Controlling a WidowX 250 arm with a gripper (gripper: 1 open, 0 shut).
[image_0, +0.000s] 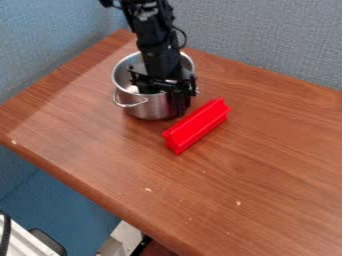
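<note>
A steel pot with a wire handle stands on the wooden table toward the back left. My black gripper is lowered into and over the pot's right part, hiding much of its inside; I cannot see whether its fingers are open or shut, or what is between them. A red block lies on the table just right of and in front of the pot.
The table's right and front areas are bare. Grey-blue padded walls stand behind and at left. White and black items sit below the table's left edge.
</note>
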